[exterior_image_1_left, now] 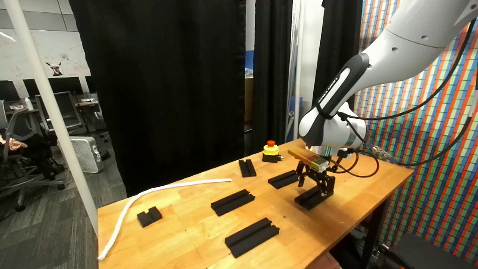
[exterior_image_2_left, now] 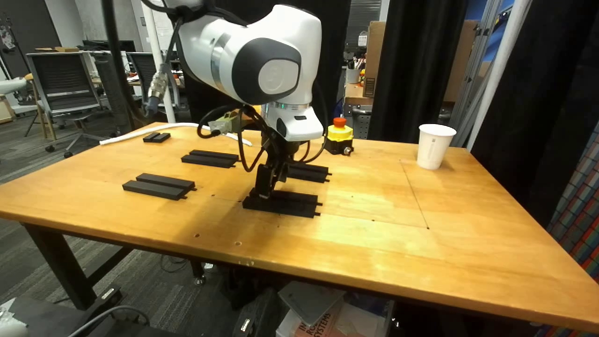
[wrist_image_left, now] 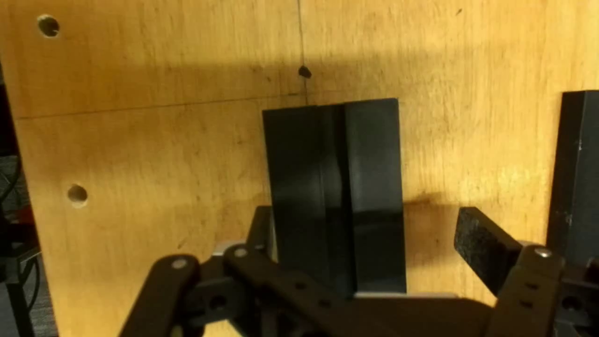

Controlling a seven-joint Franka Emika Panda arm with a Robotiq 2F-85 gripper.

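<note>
A black grooved block [wrist_image_left: 373, 151] lies on the wooden table, its groove running lengthwise in the wrist view. My gripper is open and straddles this block: the left finger is close along its left side, while bare wood shows between the block and the right finger. Whether the left finger touches the block cannot be seen. From exterior view 1, the gripper [exterior_image_1_left: 314, 183] stands low over the block [exterior_image_1_left: 305, 204]. The arm covers part of the same block [exterior_image_2_left: 286, 207] in exterior view 2. Nothing is held.
Another grooved block [exterior_image_1_left: 280, 181] lies close by on the far side. More black blocks [exterior_image_1_left: 233, 201] and a white rope [exterior_image_1_left: 179, 184] occupy the table's left part. An emergency stop [exterior_image_1_left: 270, 152] sits at the back edge. A paper cup [exterior_image_2_left: 433, 149] stands in exterior view 2, with clear table before it.
</note>
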